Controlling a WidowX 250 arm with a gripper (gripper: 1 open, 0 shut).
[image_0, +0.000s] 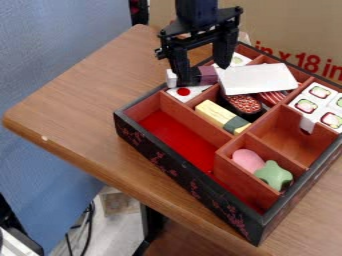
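Note:
My black gripper (201, 52) hangs over the back-left of a dark, red-lined compartment box (147, 145), its fingers apart above a pinkish block (206, 75) and a white piece with a red dot (183, 93). The box also holds a yellow piece with a dark band (218, 115), dark red round pieces (242, 103), white pieces with printed marks (314, 103), a pink piece (247, 159) and a green star (273, 175). A white card (257, 76) lies across the back compartments. The front-left compartment is empty red.
The bare wooden table (80, 117) extends to the left, with its edge above a blue-grey surface (54, 50). A cardboard box (294, 40) stands behind. Cables hang below the table at lower left.

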